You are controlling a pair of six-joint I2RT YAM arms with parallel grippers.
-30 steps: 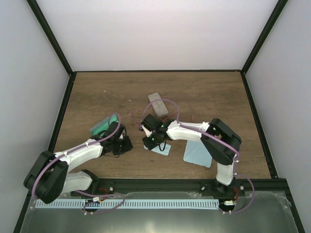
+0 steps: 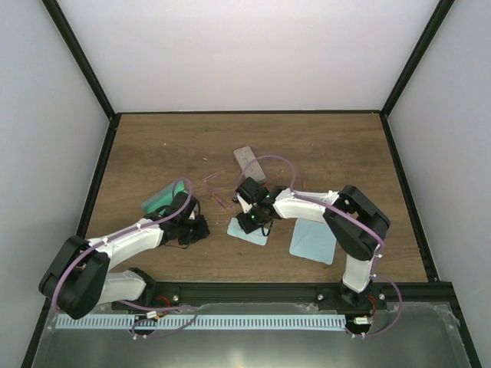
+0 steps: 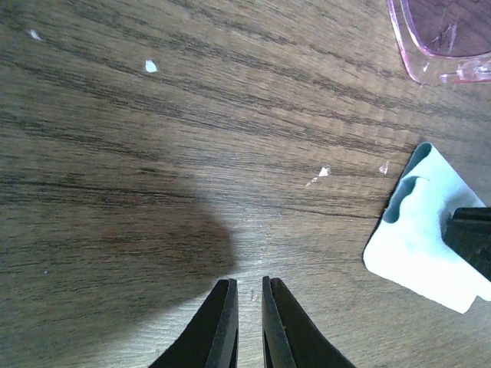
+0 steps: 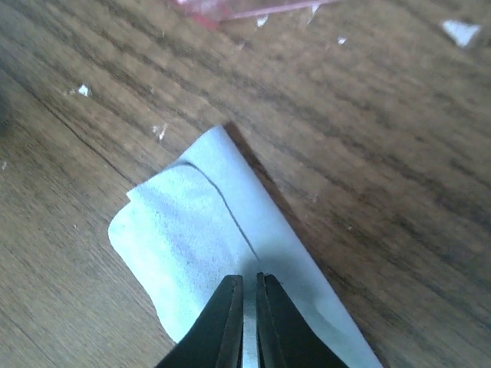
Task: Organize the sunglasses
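A folded light-blue cloth (image 2: 238,234) lies on the table, with my right gripper over it; in the right wrist view its fingertips are at the fold, their exact opening unclear. My left gripper is over bare wood left of that cloth, fingertips slightly apart, nothing visible between them. The pink translucent sunglasses (image 2: 216,192) lie behind the cloth; a pink lens (image 3: 456,27) shows at the top right of the left wrist view.
A second blue cloth (image 2: 313,244) lies to the right, a green case (image 2: 161,198) by the left arm, and a grey case (image 2: 247,159) at the back. The back of the table is mostly clear.
My right gripper is a little to the right of where it was a second ago. The left arm looks still.
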